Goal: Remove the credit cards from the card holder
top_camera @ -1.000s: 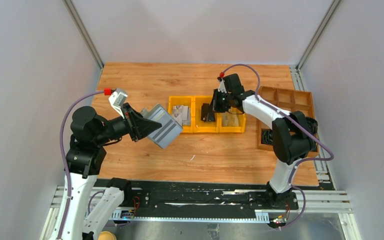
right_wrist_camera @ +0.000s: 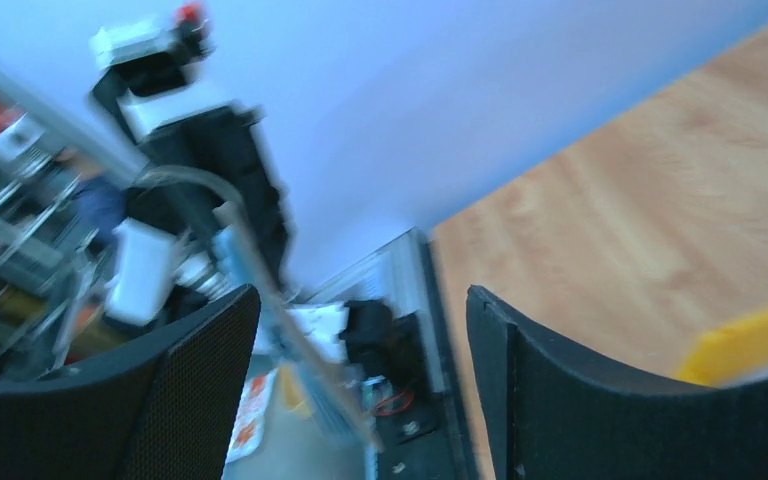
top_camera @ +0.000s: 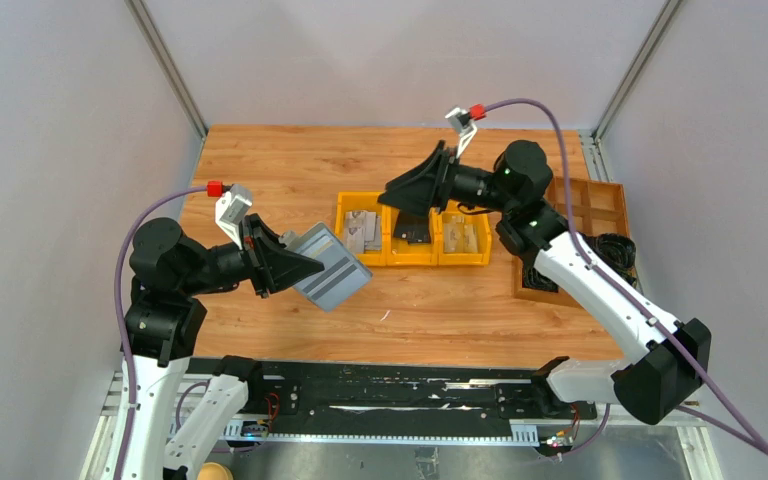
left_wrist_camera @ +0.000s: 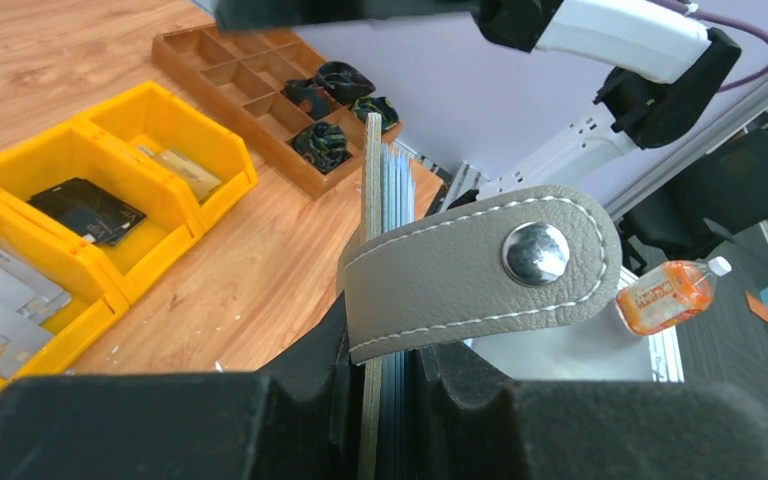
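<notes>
My left gripper (top_camera: 280,262) is shut on the card holder (top_camera: 332,270), raised over the table's left part. In the left wrist view its grey leather strap (left_wrist_camera: 440,260) with a snap stud crosses a stack of sleeve edges (left_wrist_camera: 395,190). My right gripper (top_camera: 408,190) stands open above the yellow bins, apart from the holder, with nothing seen between its fingers. Cards lie in the yellow bins: grey ones (top_camera: 363,230) in the left, dark ones (top_camera: 412,230) in the middle, pale ones (top_camera: 460,235) in the right. The right wrist view is blurred.
A wooden compartment tray (top_camera: 590,200) with dark coiled or bunched items stands at the right. The table (top_camera: 390,320) is clear in front of the bins and at the back left. Walls enclose both sides and the back.
The right arm has risen from the middle bin toward the camera, its elbow swinging right and toward the front. The left gripper with the holder has shifted slightly toward the front.
</notes>
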